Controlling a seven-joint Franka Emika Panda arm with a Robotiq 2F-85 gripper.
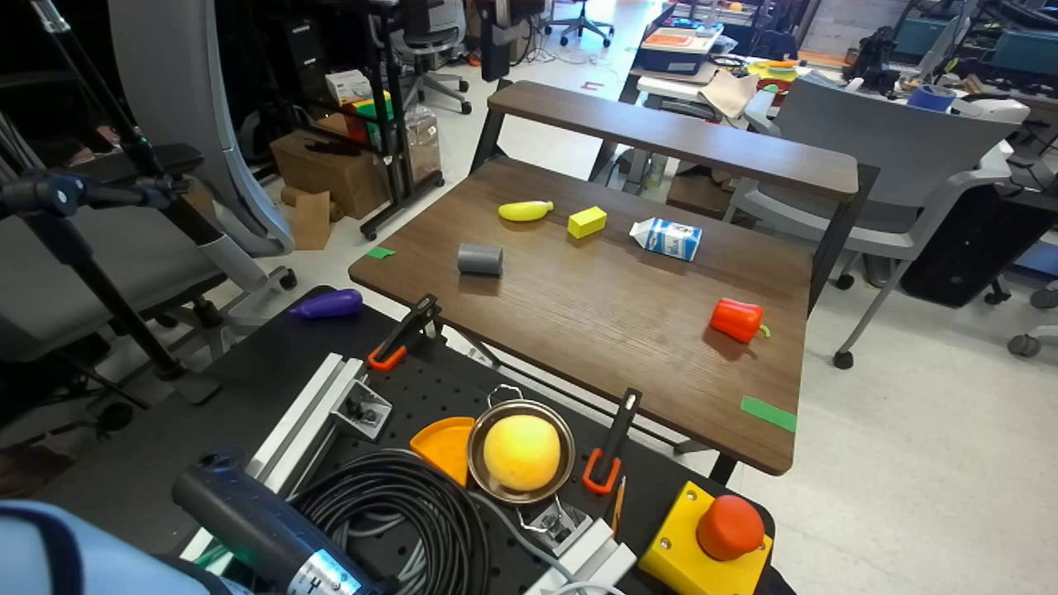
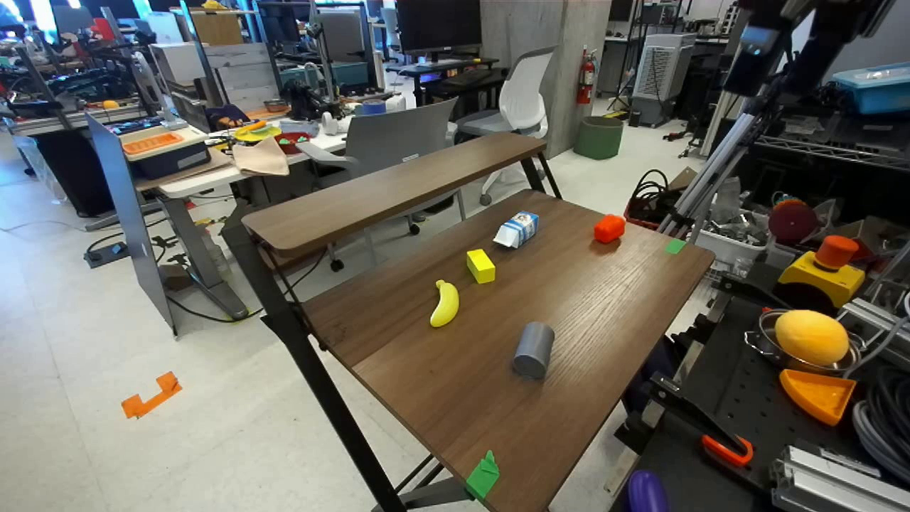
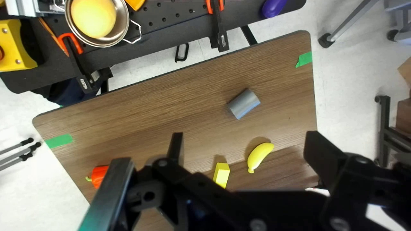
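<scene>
My gripper stands open in the wrist view, high over the brown table, with nothing held. In exterior view 2, its dark fingers hang at the upper right, clear of the tabletop. A grey cylinder lies on its side. Behind it, in exterior view 1, are a yellow banana, a yellow block and a blue-and-white carton. The red pepper rests toward the right end. From the wrist, the gripper covers the carton and part of the pepper.
A raised shelf spans the table's far side. On the black bench stand a metal pot holding a yellow ball, clamps, an orange tray, a purple object and a red stop button. The table's near middle is bare.
</scene>
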